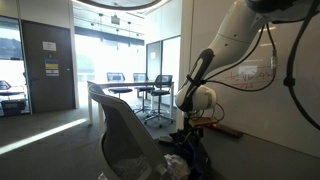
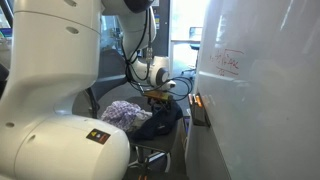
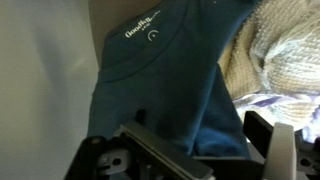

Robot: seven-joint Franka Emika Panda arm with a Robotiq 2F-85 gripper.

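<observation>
Dark navy cloth with the printed word "Goodfellow" (image 3: pixel 160 75) fills the middle of the wrist view. It lies draped on a chair, showing as a dark heap (image 2: pixel 160 123) in exterior view 2. Just above it is my gripper, pointing down with its fingers apart at the bottom of the wrist view. From the side, the gripper (image 1: pixel 193 125) is low over the cloth (image 1: pixel 196 155). Nothing is clearly held between the fingers; whether they touch the cloth cannot be told. Beside it lies a pale, knitted-looking cloth (image 3: pixel 285 50).
A mesh chair back (image 1: pixel 127 140) stands close on the left in exterior view 1. The whiteboard (image 1: pixel 265 100) with red writing and a marker ledge (image 1: pixel 219 128) borders the right. Other chairs (image 1: pixel 116 78) stand farther back by the windows.
</observation>
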